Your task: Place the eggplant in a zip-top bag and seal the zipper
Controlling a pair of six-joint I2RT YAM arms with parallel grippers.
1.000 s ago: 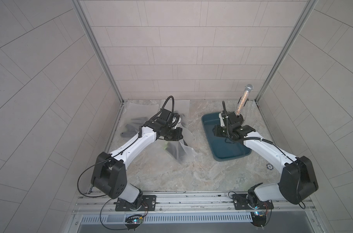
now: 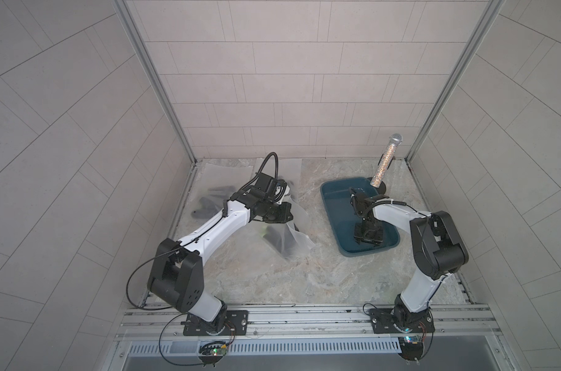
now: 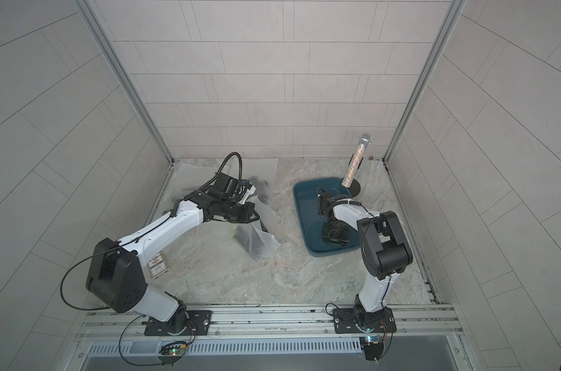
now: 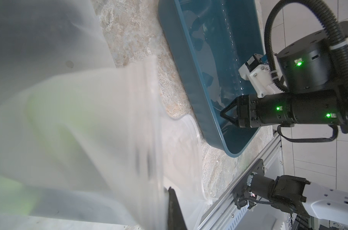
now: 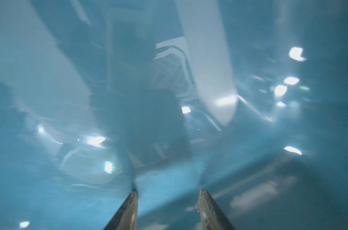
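Observation:
A translucent zip top bag (image 2: 289,241) lies on the left half of the table, under my left gripper (image 2: 289,216). In the left wrist view the bag's zipper edge (image 4: 149,126) is raised close to the camera, and a dark fingertip (image 4: 173,209) meets it low down; that gripper is shut on the thin edge. Blurred green shapes (image 4: 62,126) show through the plastic. My right gripper is low inside the blue tray (image 2: 339,216), open, with only glossy blue floor seen between its fingers. I cannot clearly make out an eggplant.
Another filled translucent bag (image 2: 215,201) lies at the far left. A glittery cylinder (image 2: 385,162) on a dark base stands behind the tray's right corner. A small card (image 3: 157,265) lies at the left. Bare table (image 2: 305,278) shows in front.
My right arm has swung in and the gripper has tipped down into the tray, moving toward its near end. The left arm and its bag have barely moved.

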